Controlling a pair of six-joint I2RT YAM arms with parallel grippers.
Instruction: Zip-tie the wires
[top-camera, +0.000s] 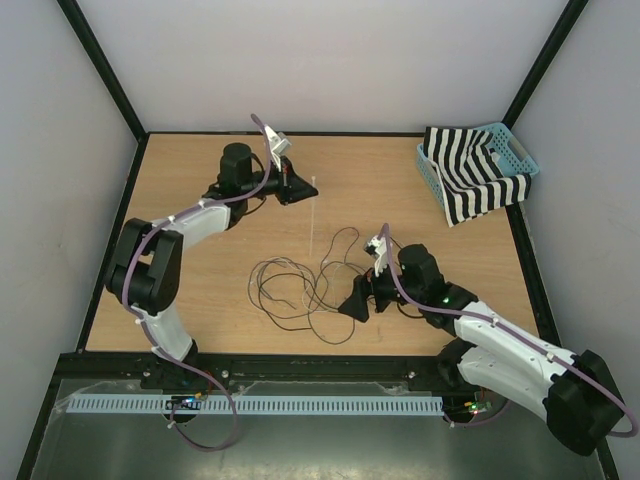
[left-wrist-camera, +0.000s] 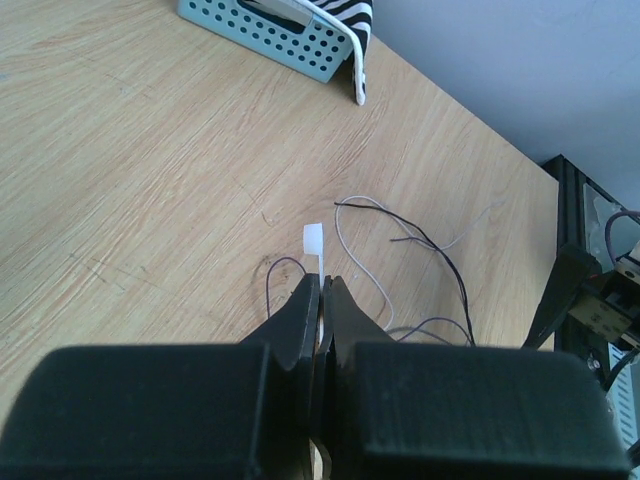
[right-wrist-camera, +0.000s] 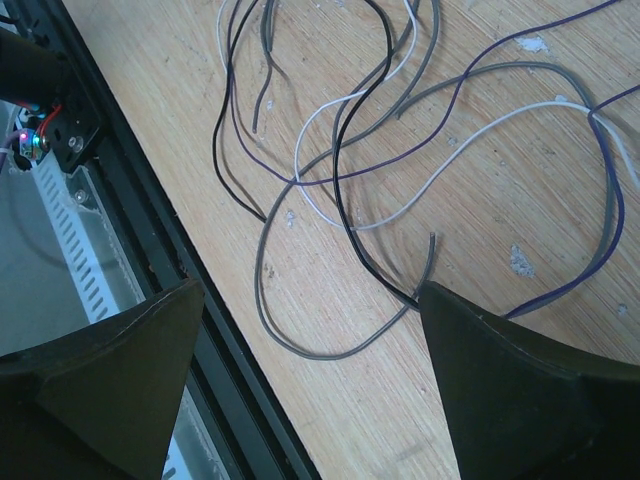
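Note:
A white zip tie (top-camera: 312, 225) hangs down from my left gripper (top-camera: 314, 190), which is shut on it behind the wires. In the left wrist view, the tie's square head (left-wrist-camera: 313, 239) sticks out just past the closed fingertips. Loosely coiled black, grey, white and purple wires (top-camera: 285, 262) lie on the table. My right gripper is open above the wires' right part, its fingers (right-wrist-camera: 480, 360) spread wide. Some wires (right-wrist-camera: 343, 190) cross the view between and beyond them; none is clamped.
At the back right stands a light blue basket (top-camera: 513, 150) with a black-and-white striped cloth (top-camera: 465, 170) draped over it. The table's back middle is clear. A dark rail (top-camera: 300, 367) runs along the front edge.

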